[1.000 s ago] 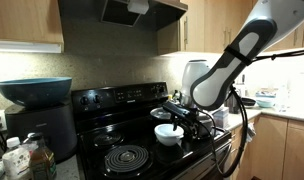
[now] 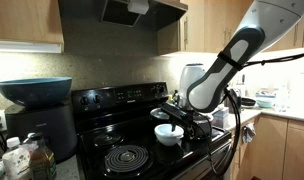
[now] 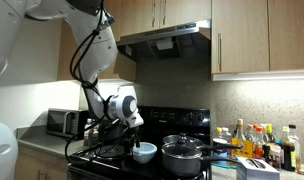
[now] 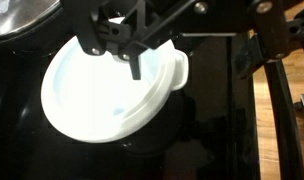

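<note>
A white bowl (image 2: 169,137) with a side handle stands on the black stove, toward its right in exterior view 1. In exterior view 2 the same white bowl (image 3: 144,154) is left of a steel pot. My gripper (image 2: 176,119) is right at the bowl, over its rim. From the wrist, the bowl (image 4: 87,105) fills the left and middle of the view, its handle (image 4: 180,70) on the right. The dark gripper is open above the bowl's near-handle side, with nothing seen between its fingers. Whether a fingertip touches the bowl, I cannot tell.
A lidded steel pot (image 3: 182,160) occupies the neighbouring part of the stove. Bare burner coils (image 2: 127,158) lie left of the bowl in exterior view 1. Bottles (image 2: 41,158) and a large blue bowl (image 2: 37,92) are farther left. The stove's front edge is close by.
My arm has shifted slightly to the left in exterior view 1, while the gripper stays by the bowl. The white bowl shows no clear movement.
</note>
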